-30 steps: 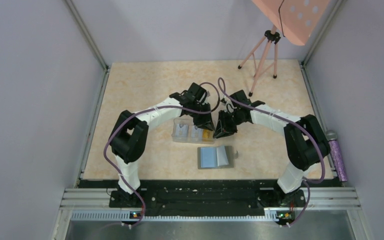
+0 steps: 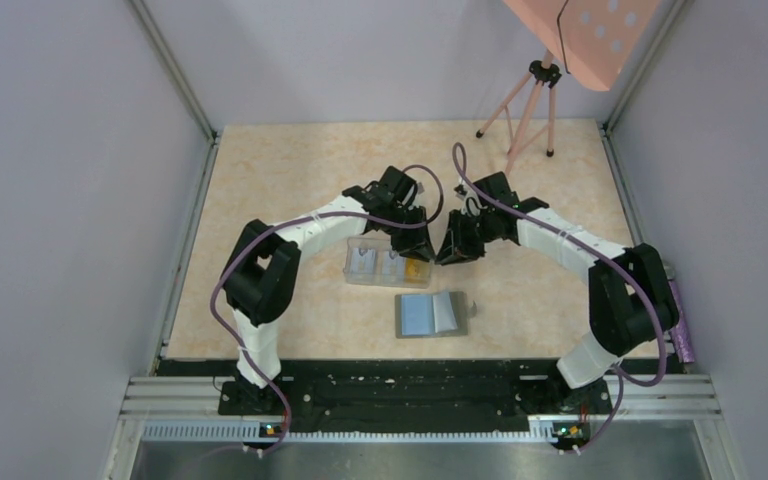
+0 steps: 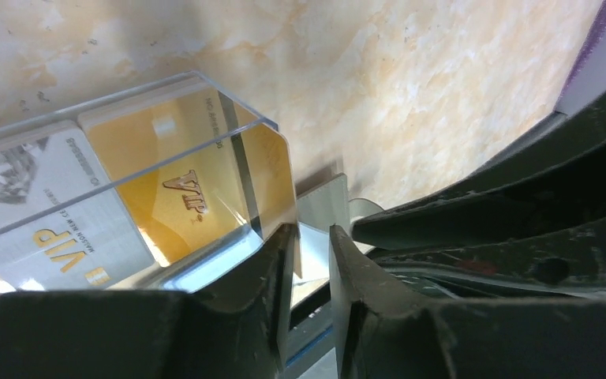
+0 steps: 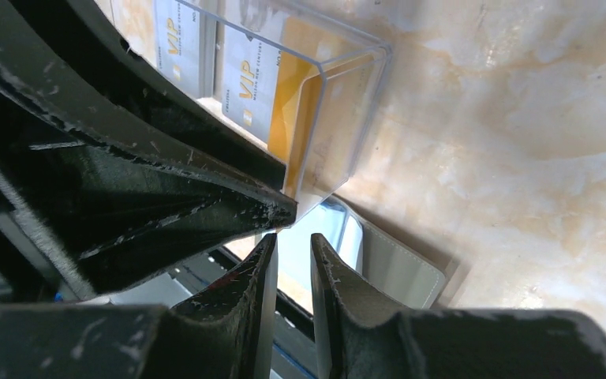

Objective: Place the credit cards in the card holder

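Note:
A gold VIP card point(image 3: 193, 197) lies in the right compartment of a clear box, and white VIP cards point(image 3: 43, 213) lie beside it. One gold face point(image 3: 272, 170) stands raised at the box's right end. My left gripper is part open there, with the raised edge running down between its fingers, close to the left one. Just to the right, my right gripper point(image 2: 444, 258) points at the box end. A narrow gap shows between its fingertips, with the holder visible behind; no card is clearly seen there. The grey card holder point(image 2: 462, 312) lies spread in front, its sleeves blue and white.
The clear box point(image 2: 385, 283) has several compartments and an upright end wall point(image 4: 347, 134) near both grippers. The grippers are very close together in the top view. Bare table point(image 2: 290, 180) lies at the back left. A pink tripod point(image 2: 535, 105) stands at the back right.
The left arm has shifted slightly right. The holder has stayed put.

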